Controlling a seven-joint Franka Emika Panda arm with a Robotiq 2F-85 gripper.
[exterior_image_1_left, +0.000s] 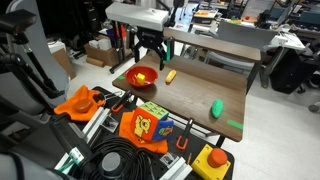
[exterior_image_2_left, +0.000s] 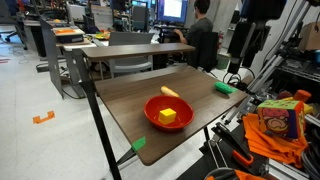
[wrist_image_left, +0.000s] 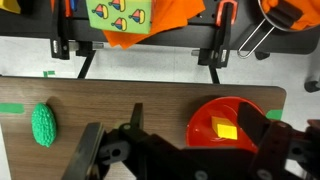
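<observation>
A red bowl stands on the dark brown table, with a yellow block inside it. Behind the bowl lies a small yellow-orange elongated item. Toward the table's other end is a green bumpy object. My gripper hangs above the table near the bowl's end, its fingers spread apart and nothing visible between them. In the wrist view the gripper is also open, with its right finger overlapping the bowl's edge; the elongated item is not visible there.
Along the table's near side sit an orange cloth, a patterned box and black clamps. A red button on a yellow base is at the front right. A second wooden table stands behind. The main table's middle is clear.
</observation>
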